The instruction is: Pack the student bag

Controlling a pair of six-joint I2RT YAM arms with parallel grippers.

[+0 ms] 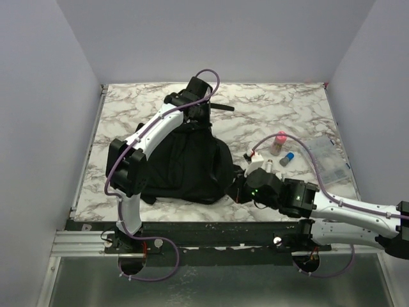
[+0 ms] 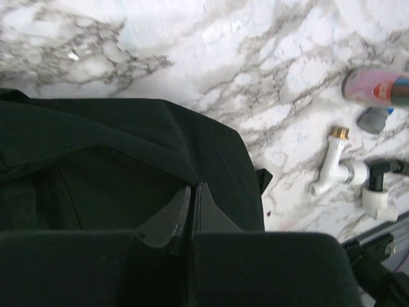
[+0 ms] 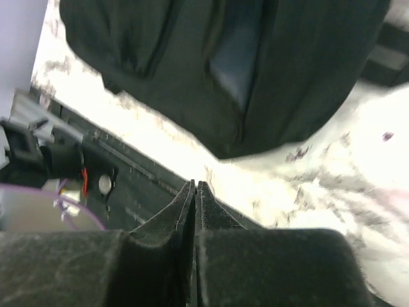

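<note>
The black student bag [image 1: 172,173] lies open and rumpled on the left half of the table. At its upper edge my left gripper [image 1: 208,123] is shut, pinching the fabric where the zipped edge meets its fingertips in the left wrist view. My right gripper [image 1: 235,194] is beside the bag's right side, shut with nothing visible between its fingertips; in the blurred right wrist view the bag [image 3: 172,77] is apart from them.
A pink bottle [image 1: 278,142], a blue-capped small item [image 1: 287,158], white fittings [image 2: 339,166] and a clear pouch [image 1: 326,160] lie on the right. The marble table [image 1: 268,102] is mostly clear at the back.
</note>
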